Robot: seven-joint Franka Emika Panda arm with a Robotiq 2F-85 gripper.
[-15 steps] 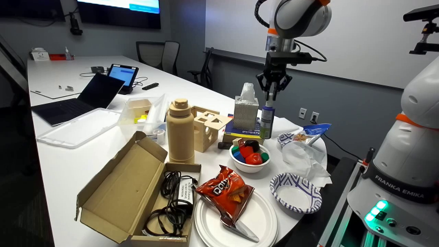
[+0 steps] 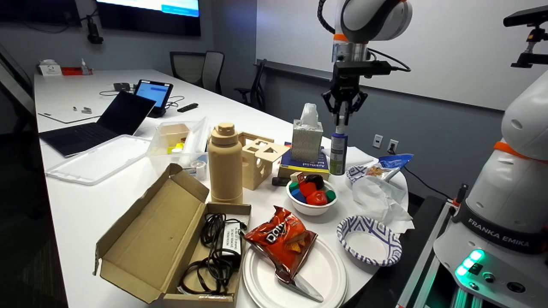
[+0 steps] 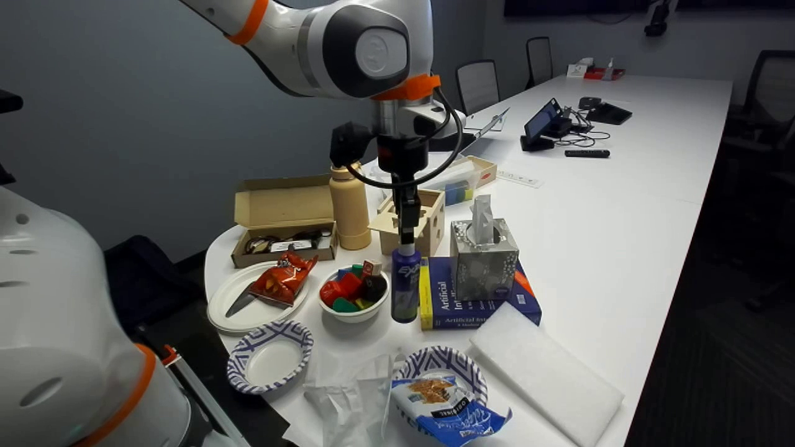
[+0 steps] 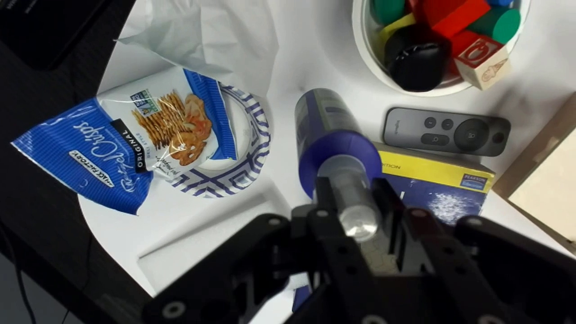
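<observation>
A purple spray bottle with a pale nozzle hangs nearly upright from my gripper, whose fingers are shut on the nozzle. In exterior view 1 the bottle is behind the bowl of blocks and right of the tissue box. Seen from the wrist, its lower end points away, toward the table between the snack bag and the remote. Whether its base touches the table cannot be told for sure.
Close by stand the block-filled bowl, a blue book under the tissue box, and a remote. A blue snack bag lies on a patterned bowl. A white foam slab lies at the table's edge.
The gripper and bottle have shifted slightly to the right in exterior view 1, and the bottle hangs straighter. Other things on the table look unmoved.
</observation>
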